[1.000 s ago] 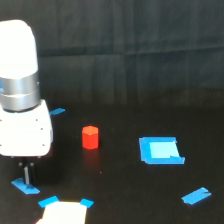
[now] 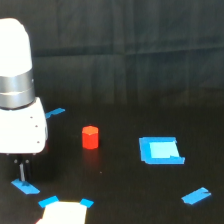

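A white robot arm with a grey band fills the left edge of the view, its gripper [image 2: 22,170] hanging low at the lower left above a strip of blue tape; its dark fingers are too dim to tell open from shut. A red block [image 2: 90,137] stands on the black surface to the right of the gripper, apart from it.
A pale square [image 2: 163,150] edged in blue tape [image 2: 145,150] lies at the right. A cream piece [image 2: 64,213] with blue tape sits at the bottom edge. More tape strips lie around. The middle and right foreground are mostly clear.
The arm and gripper have shifted slightly left and up. The red block has not moved.
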